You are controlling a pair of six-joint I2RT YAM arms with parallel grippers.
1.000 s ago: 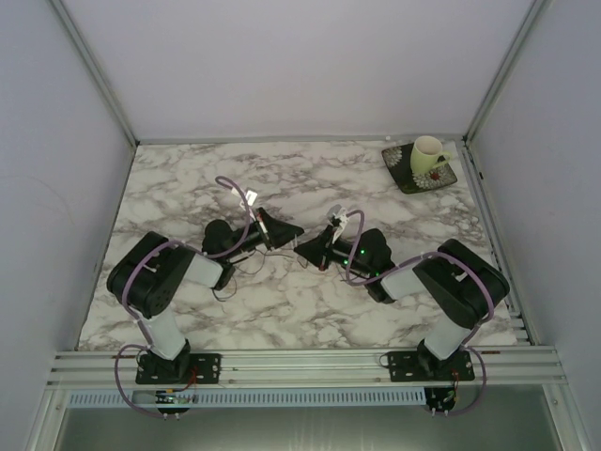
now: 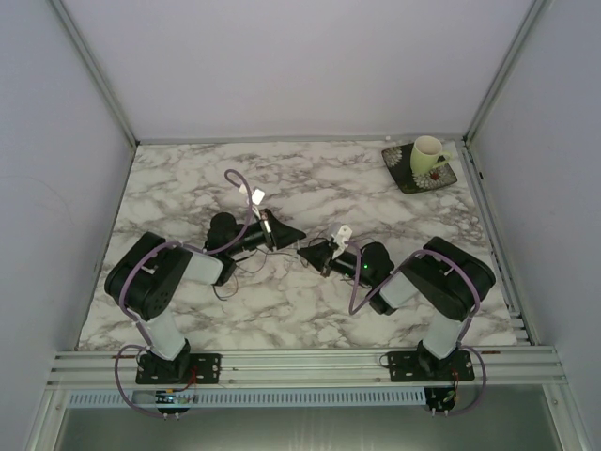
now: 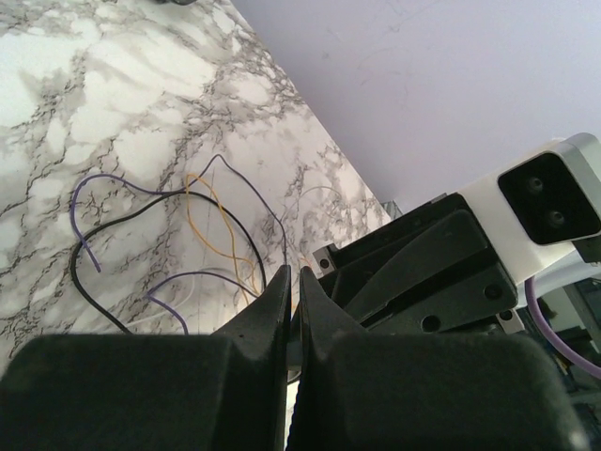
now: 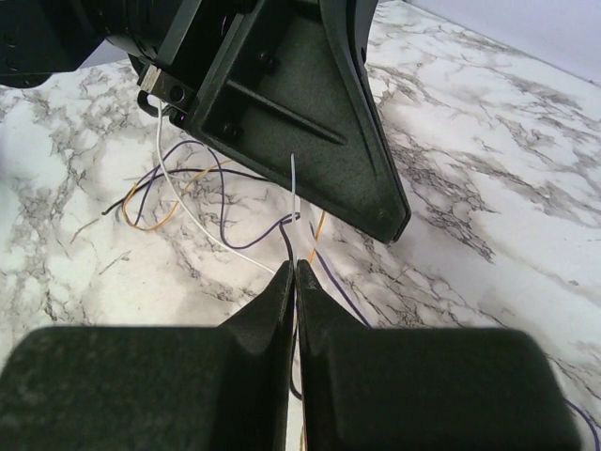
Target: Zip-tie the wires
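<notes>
Several thin wires, among them a purple wire (image 3: 131, 183), an orange wire (image 3: 214, 202) and a black wire (image 3: 103, 230), lie loosely curled on the marble top. My left gripper (image 2: 301, 235) is shut above them; what sits between its fingers is hidden. Close by on its right, my right gripper (image 2: 302, 252) is shut as well, its fingertips (image 4: 282, 291) together. A narrow white strip, apparently the zip tie (image 4: 293, 183), stands up from those fingertips across the left gripper's dark finger (image 4: 362, 193). Whether it is pinched or just behind the tips, I cannot tell. Wires pass behind both grippers.
A pale green mug (image 2: 426, 155) stands on a dark flowered mat (image 2: 406, 180) at the back right. Marble tabletop (image 2: 216, 169) is clear behind the left arm and in front of both grippers. Walls close off the back and sides.
Over the last second the right arm's wrist has turned and shifted toward the front, its tips staying beside the left gripper. The left gripper has moved slightly to the right.
</notes>
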